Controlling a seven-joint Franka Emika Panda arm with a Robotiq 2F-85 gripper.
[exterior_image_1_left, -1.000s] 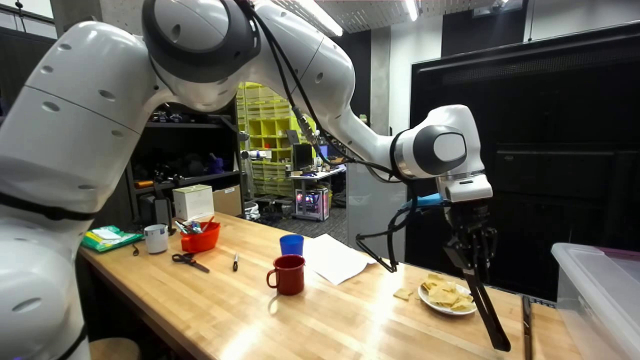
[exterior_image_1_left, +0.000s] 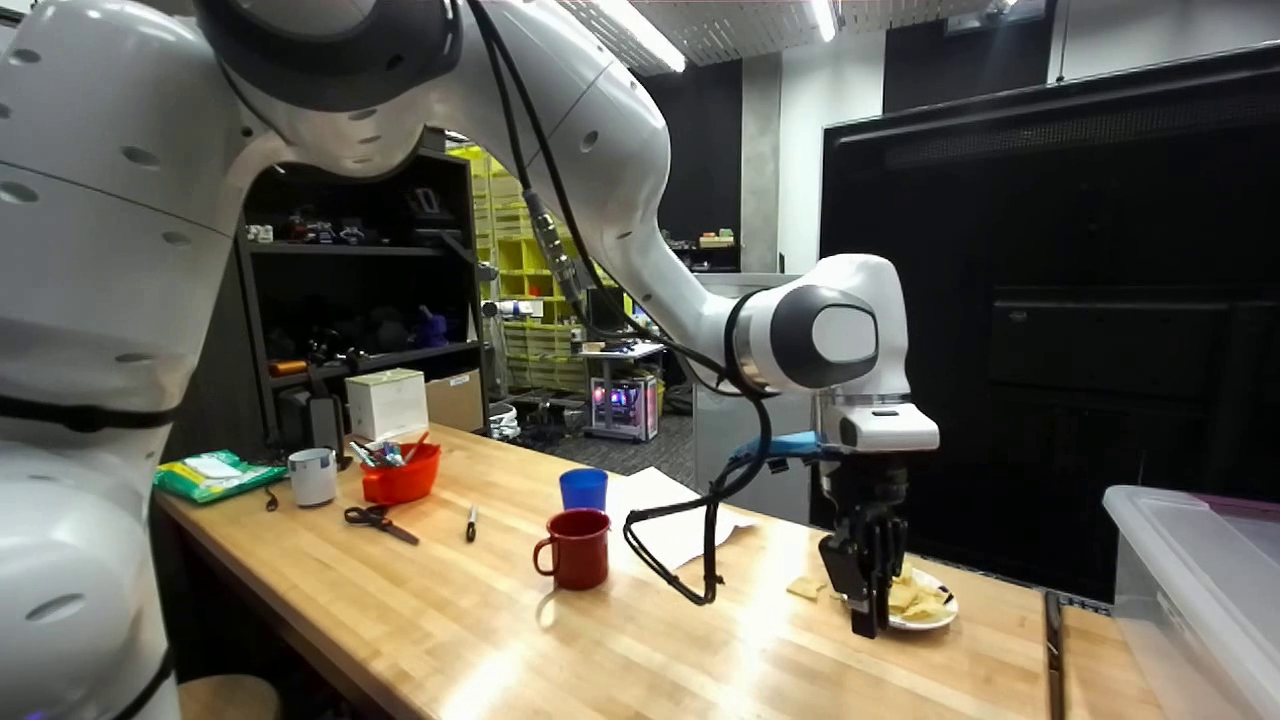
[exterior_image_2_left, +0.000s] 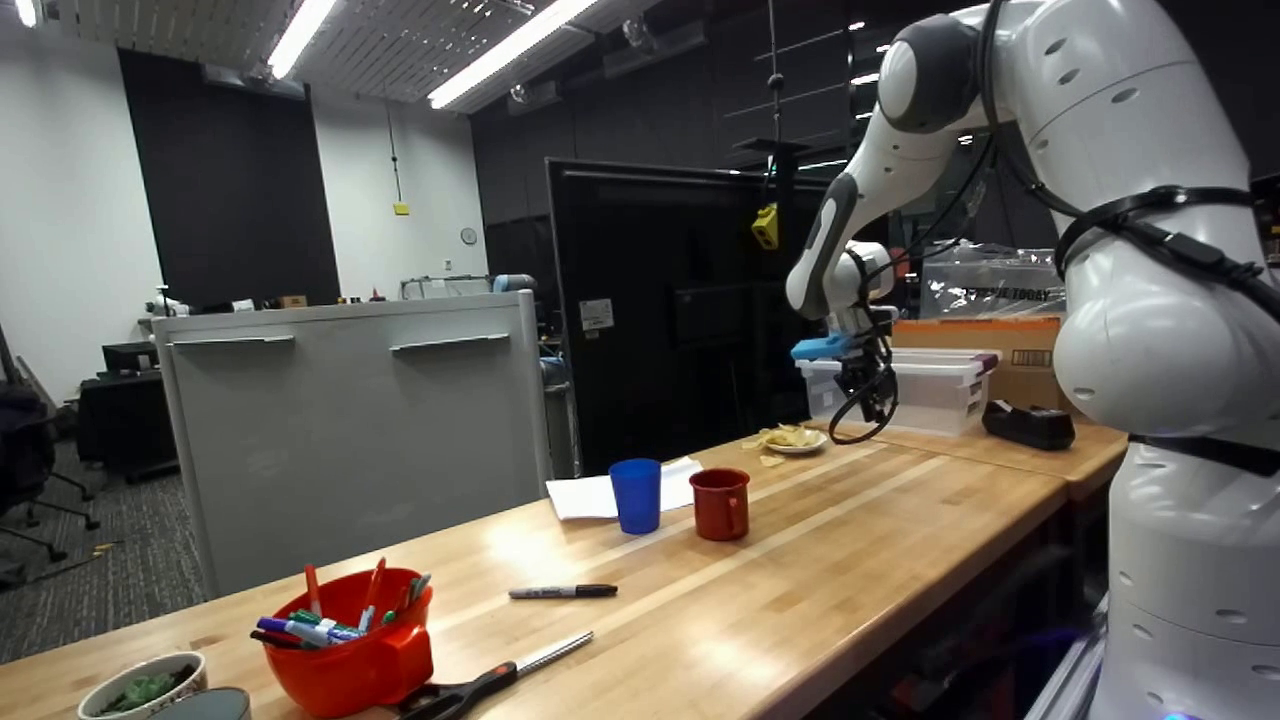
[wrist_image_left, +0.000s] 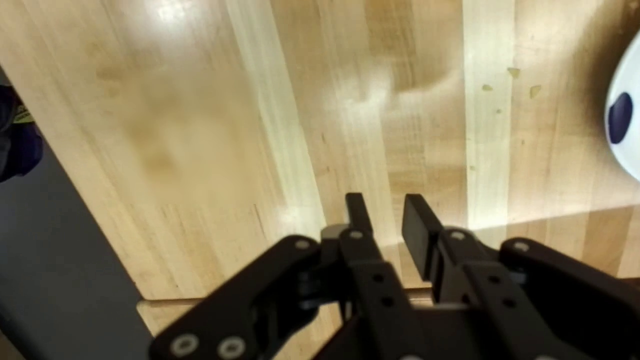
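Note:
In the wrist view my gripper points down at the wooden table, its fingertips a short gap apart. Bare wood shows through that gap. I see no object between the tips, and the space deeper between the fingers is dark and unclear. Part of a white plate (wrist_image_left: 630, 144) with a dark mark lies at the right edge, clear of the fingers. From exterior view 1, the gripper stands in front of the plate (exterior_image_1_left: 945, 613) of chips (exterior_image_1_left: 915, 596) and hides its left part.
A red mug (exterior_image_1_left: 578, 550) and a blue cup (exterior_image_1_left: 584, 488) stand mid-table by white paper (exterior_image_2_left: 583, 497). Scissors (exterior_image_1_left: 381, 523), a marker (exterior_image_2_left: 563, 592) and a red pen container (exterior_image_1_left: 402, 478) lie farther off. A clear bin (exterior_image_1_left: 1182, 588) flanks the right side. Crumbs (wrist_image_left: 535, 91) lie near the plate.
My arm has moved left in exterior view 1, so the gripper now overlaps the plate. The long dark shape that reached down from the gripper toward the table no longer shows.

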